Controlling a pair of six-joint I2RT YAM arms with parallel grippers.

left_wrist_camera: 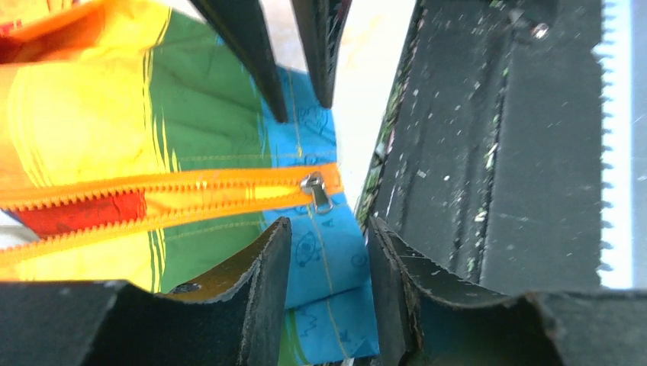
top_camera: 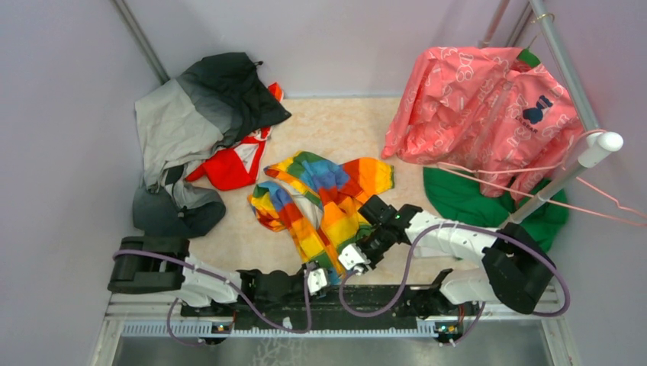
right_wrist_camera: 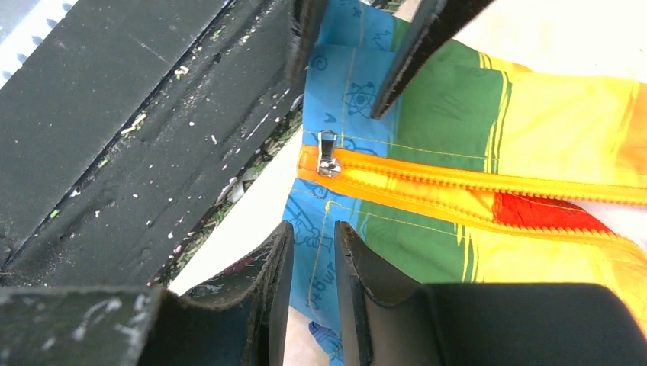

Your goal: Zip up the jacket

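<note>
The rainbow jacket [top_camera: 328, 213] lies spread with its hem at the table's front edge. Its orange zipper [left_wrist_camera: 130, 191] is joined at the bottom and parted above, with the metal slider [left_wrist_camera: 314, 184] and tab [right_wrist_camera: 327, 143] by the blue hem. Just over the hem my left gripper stands part open, fingertips apart and nothing held, below the slider in that view. My right gripper is also part open and empty, its fingertips below the slider in its view. In the top view both grippers meet near the hem.
Grey and red garments [top_camera: 191, 122] lie back left. A pink jacket [top_camera: 481, 114] hangs on a rail [top_camera: 564, 91] at the right, over green cloth [top_camera: 450, 198]. The black front edge [left_wrist_camera: 473, 152] runs beside the hem. Bare table shows behind the jacket.
</note>
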